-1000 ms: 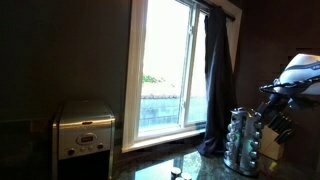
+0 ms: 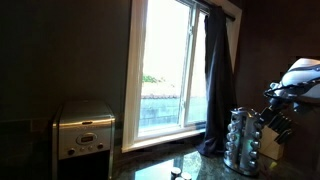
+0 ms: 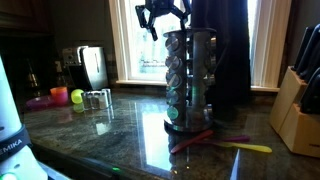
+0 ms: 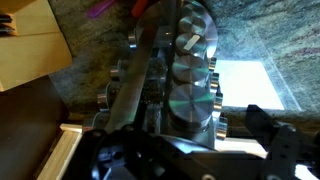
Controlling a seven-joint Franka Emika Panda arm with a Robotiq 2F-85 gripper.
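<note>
A tall round rack of silver-lidded jars (image 3: 188, 85) stands upright on the dark counter. In exterior view 1 the same rack (image 2: 242, 142) is at the right, in front of the curtain. My gripper (image 3: 168, 28) hangs over the rack's top, its fingers open. From the wrist, I look down on the rack (image 4: 190, 70) and its jar lids, with dark fingers (image 4: 262, 125) spread to either side of it. No object shows held between them. Beside the arm in exterior view 1, the gripper (image 2: 276, 119) appears dark and small.
Red, purple and yellow utensils (image 3: 235, 146) lie before the rack. A wooden block (image 3: 300, 115) stands at the right. Small shakers (image 3: 97, 99), cups (image 3: 60, 96) and a silver appliance (image 2: 84, 140) are farther left. Counter between shakers and rack is clear.
</note>
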